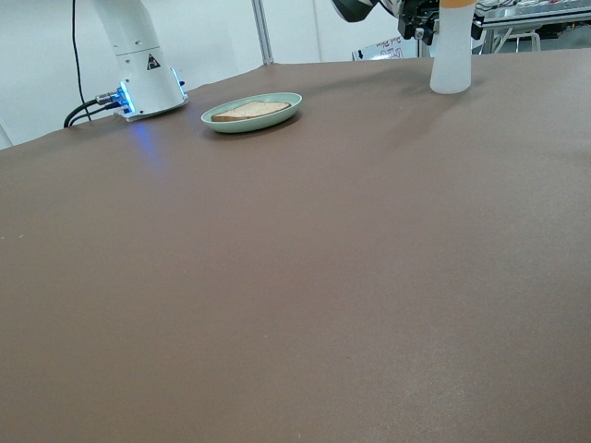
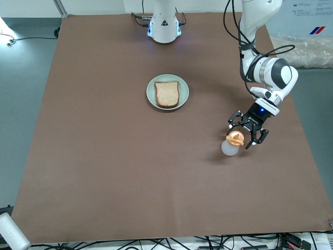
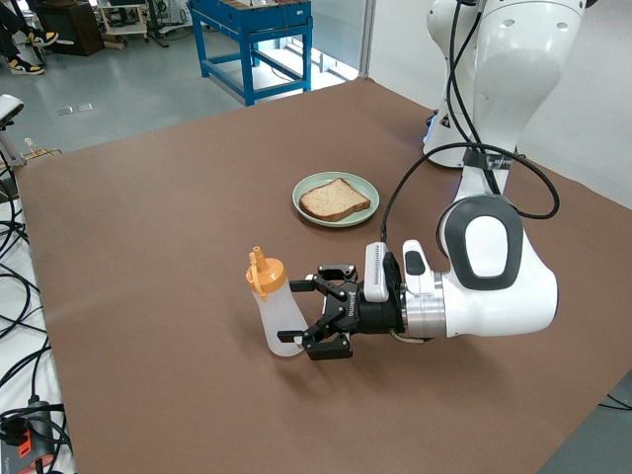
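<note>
A squeeze bottle [image 3: 279, 316] with a translucent body and orange nozzle cap stands on the brown table at the right in the left view; in the top view its upper part [image 1: 452, 51] is cropped. My black gripper [image 2: 240, 134] has its fingers spread at the bottle, one on each side, open; whether they touch it I cannot tell. A slice of bread [image 2: 167, 94] lies on a pale green plate [image 2: 153, 104] toward the table's middle, also in the right view.
My white arm's base [image 2: 163, 28] with cables stands at the back edge. The table [image 2: 104, 156] is otherwise clear. Cables lie beyond the near edge.
</note>
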